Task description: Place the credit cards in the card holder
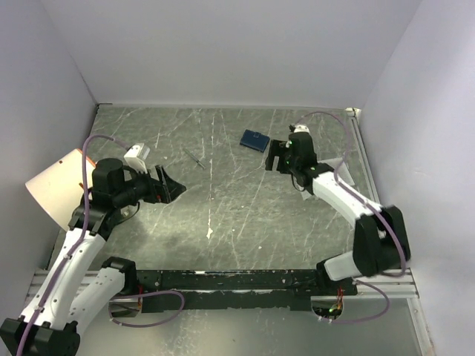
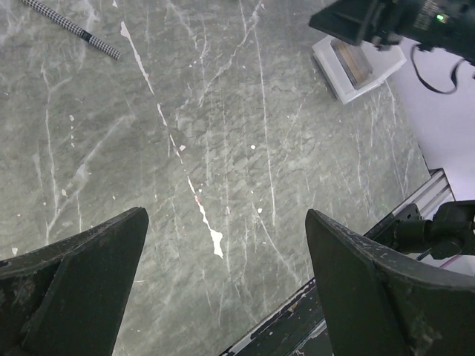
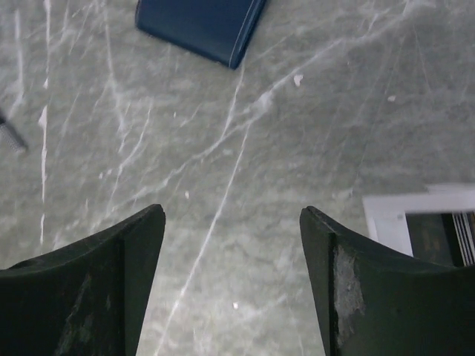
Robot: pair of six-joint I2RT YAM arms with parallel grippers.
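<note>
The dark blue card holder (image 1: pixel 254 140) lies near the back of the grey table; its near edge (image 3: pixel 197 30) shows at the top of the right wrist view. On the right side of the table, just short of the holder, hangs my right gripper (image 1: pixel 271 156), its fingers apart with nothing between them. A white box (image 2: pixel 355 67) stands at the right, with thin, card-like edges (image 3: pixel 466 236) inside it; whether these are the credit cards I cannot tell. My left gripper (image 1: pixel 173 185) is open and empty over the left of the table.
A thin pen-like stick (image 1: pixel 194 158) lies left of the holder. At the far left a cream-coloured curved panel (image 1: pixel 61 189) stands behind the left arm. The middle and front of the tabletop (image 1: pixel 237 215) are bare.
</note>
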